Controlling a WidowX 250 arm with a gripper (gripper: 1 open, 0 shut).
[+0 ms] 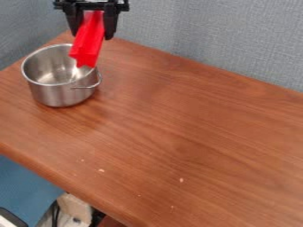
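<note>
My black gripper (91, 19) is at the top left of the camera view, shut on a red object (88, 40), an elongated block hanging tilted below the fingers. The object is over the back right part of a steel pot (53, 90) with a wire handle, hiding some of its rim. Whether it touches the pot cannot be told.
The wooden table (190, 142) is clear to the right and in front of the pot. Grey walls stand behind it. The table's edge runs along the lower left, with a blue surface below.
</note>
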